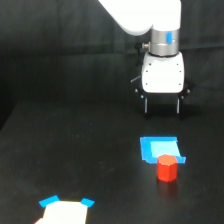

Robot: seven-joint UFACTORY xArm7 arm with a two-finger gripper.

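A red block [167,168], its outline roughly hexagonal, stands on the dark table in the camera view. It overlaps the front edge of a pale square marked with blue tape [148,149], just behind it. My gripper [162,106] hangs above and behind that square, pointing down. Its two dark fingers [179,104] are spread wide apart, and only dark background shows between them. Block and gripper are clearly apart.
At the lower left lies a second pale patch [65,213] with blue tape at its corners, cut off by the frame. A small reddish thing, too cropped to identify, shows beside it. The table's middle and left are otherwise bare.
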